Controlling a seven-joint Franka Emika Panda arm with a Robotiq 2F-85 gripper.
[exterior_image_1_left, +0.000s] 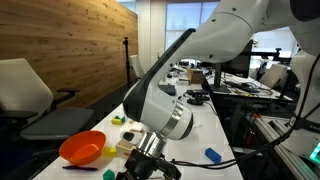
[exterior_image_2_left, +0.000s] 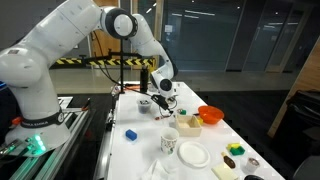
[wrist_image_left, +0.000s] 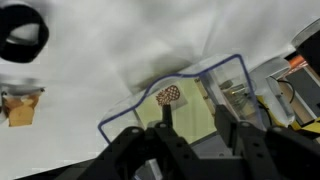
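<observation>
My gripper points down with a gap between its two dark fingers, and I see nothing held there. Below it in the wrist view is a clear box with a bluish rim (wrist_image_left: 118, 108); a pale yellow piece and a brown speckled piece (wrist_image_left: 172, 96) show inside. In exterior view 1 the dark gripper (exterior_image_1_left: 150, 160) stands in front of the box (exterior_image_1_left: 126, 147) and hides part of it. From the other side, the box (exterior_image_2_left: 187, 130) appears pale and open-topped, to the right of the arm.
Around the box are an orange-red bowl (exterior_image_1_left: 82, 147), a blue block (exterior_image_1_left: 213, 155) and a green object (exterior_image_1_left: 109, 174). A white cup (exterior_image_2_left: 169, 143) and a white plate (exterior_image_2_left: 194, 155) stand on the other side. A black ring-shaped object (wrist_image_left: 22, 42) lies at the wrist view's upper left.
</observation>
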